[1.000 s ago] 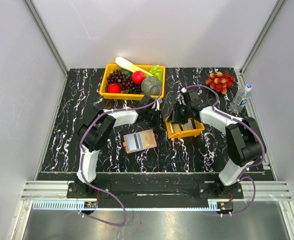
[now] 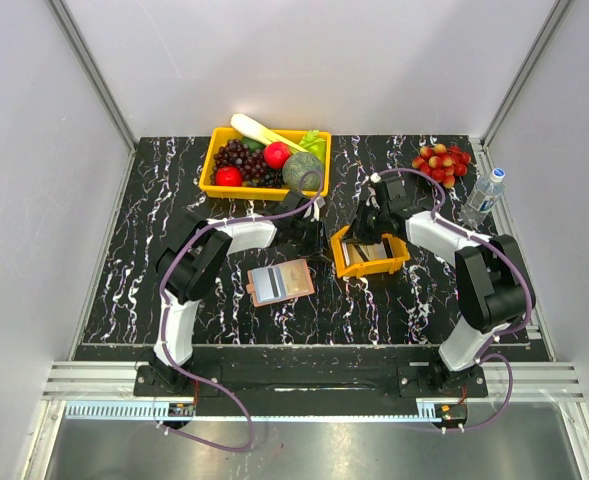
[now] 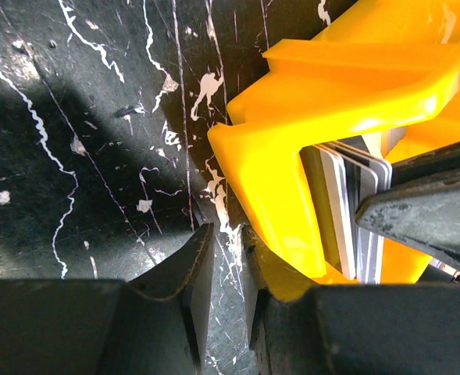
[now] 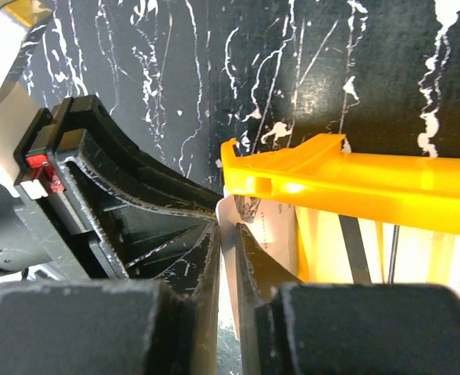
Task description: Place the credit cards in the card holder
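The yellow card holder (image 2: 384, 262) (image 3: 269, 187) (image 4: 386, 187) lies right of centre, several cards (image 3: 339, 211) standing in it. My left gripper (image 2: 315, 245) is at its left end, shut, its grip unclear. My right gripper (image 2: 357, 238) is over the holder's left part, with a pale card (image 4: 261, 230) at its fingertips, under the holder's rim; whether it grips the card is unclear. More cards (image 2: 279, 282) lie on a flat piece at centre left.
A yellow basket of produce (image 2: 214, 150) stands behind, grapes (image 2: 440, 163) and a water bottle (image 2: 481, 197) at the back right. The front and left of the dark counter are mostly clear.
My right gripper has shifted very slightly rightward over the holder. The left arm looks unchanged.
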